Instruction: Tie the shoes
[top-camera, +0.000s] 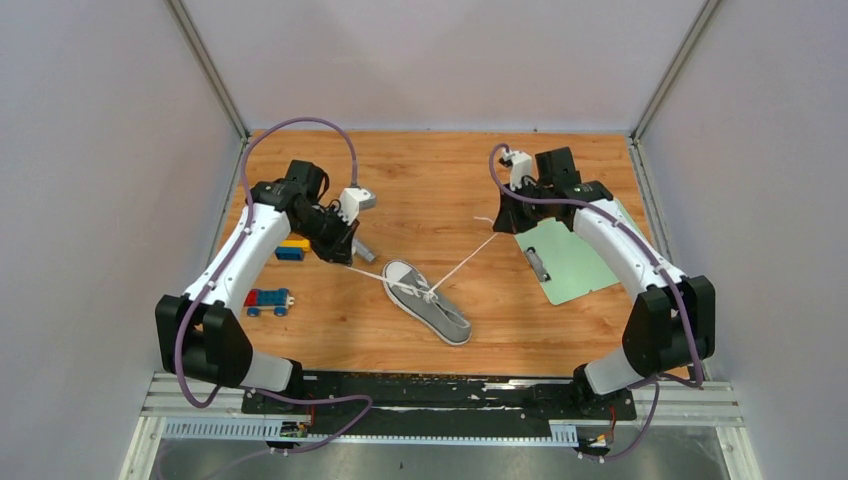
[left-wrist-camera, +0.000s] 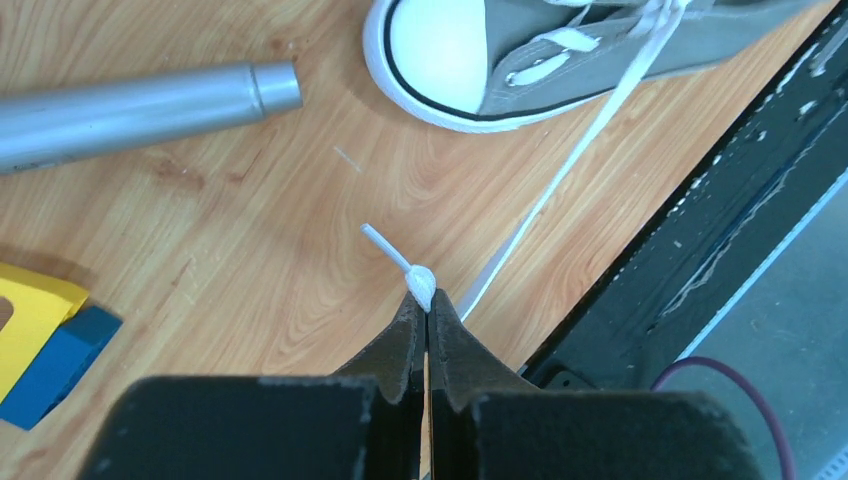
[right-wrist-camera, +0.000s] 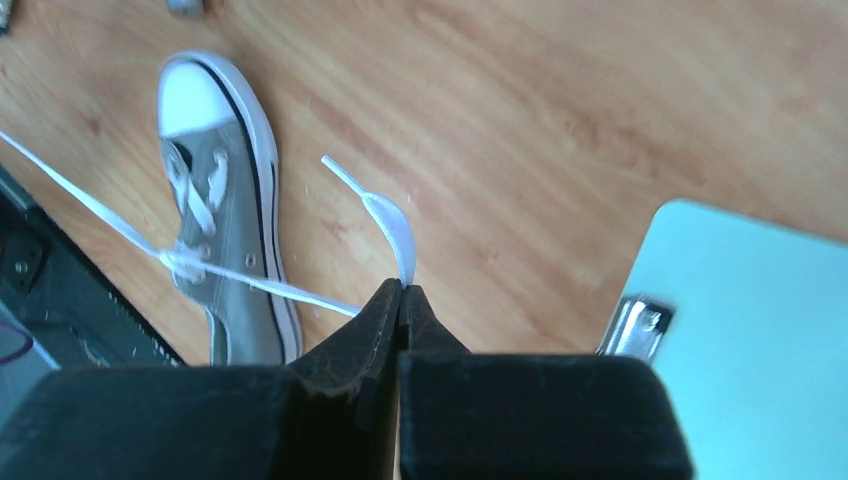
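A grey-and-white sneaker (top-camera: 425, 305) lies on the wooden table, its laces knotted over the middle and stretched taut to both sides. My left gripper is shut on one white lace (left-wrist-camera: 555, 185), its end poking out past the fingertips, left of and above the shoe. My right gripper is shut on the other lace (right-wrist-camera: 295, 293), raised to the upper right of the shoe, with a loose tip standing out beyond the fingers.
A green clipboard (top-camera: 575, 260) lies on the right. A silver cylinder (left-wrist-camera: 140, 115), yellow and blue blocks (left-wrist-camera: 60, 360) and a toy car (top-camera: 269, 300) are on the left. The table's back middle is clear.
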